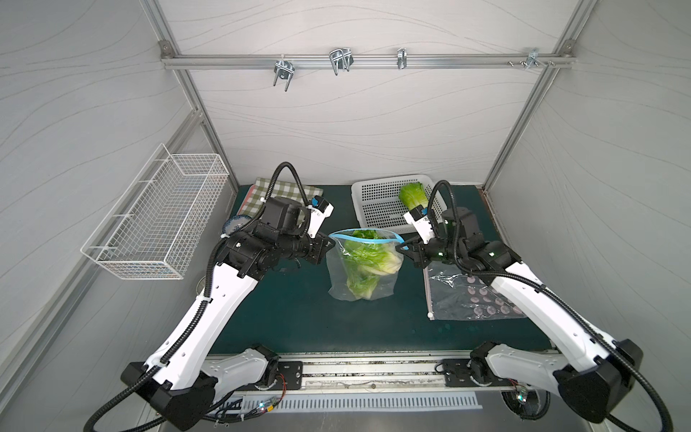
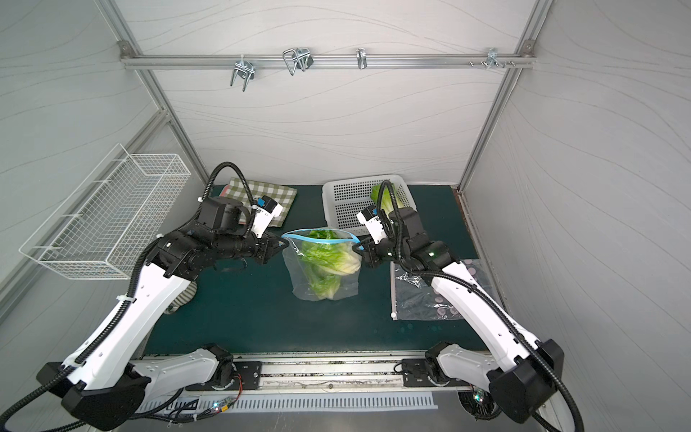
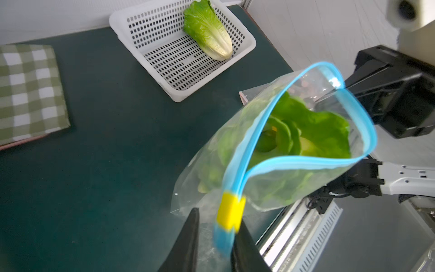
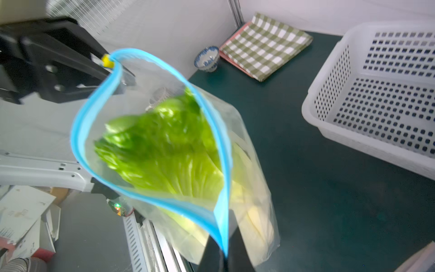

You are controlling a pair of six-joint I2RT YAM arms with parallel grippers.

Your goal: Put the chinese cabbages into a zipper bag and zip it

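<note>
A clear zipper bag (image 1: 363, 284) with a blue rim hangs upright over the table between my grippers, two cabbages (image 1: 370, 255) inside. My left gripper is shut on one end of the rim, by the yellow slider (image 3: 230, 211). My right gripper is shut on the opposite end, at the zip strip. The bag's mouth is open in both wrist views. Another cabbage (image 3: 208, 31) lies in a white plastic basket (image 1: 367, 201) at the back of the table.
A checked cloth (image 4: 267, 45) and a small bowl (image 4: 207, 59) are at the back left, a wire basket (image 1: 158, 216) on the left wall. A clear plastic sheet (image 1: 460, 306) lies at the right. The front middle of the table (image 1: 338, 331) is clear.
</note>
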